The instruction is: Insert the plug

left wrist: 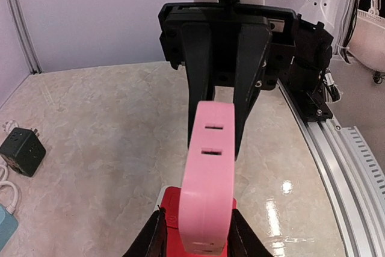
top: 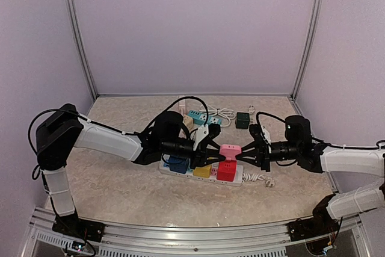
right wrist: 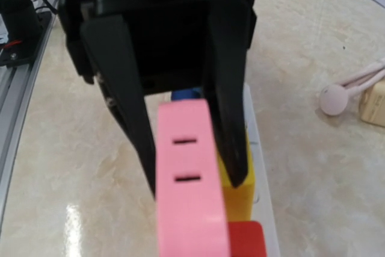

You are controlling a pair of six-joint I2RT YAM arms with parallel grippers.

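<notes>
A pink plug (top: 230, 150) with two slots on its face is held in the air between the arms, over the red plug (top: 227, 173) on the white power strip (top: 238, 176). My right gripper (top: 240, 150) is shut on the pink plug from the right. My left gripper (top: 221, 152) reaches in from the left and stands part open. In the right wrist view its fingers (right wrist: 231, 118) spread on both sides of the pink plug (right wrist: 187, 161), with gaps visible. The right gripper's own fingers are hidden in that view. Prongs on the pink plug do not show.
Yellow (top: 202, 171) and blue plugs (top: 178, 165) sit on the strip's left part. Behind lie a teal power strip (top: 204, 118) with a white cord and a dark green plug (top: 242, 120). The front of the table is bare.
</notes>
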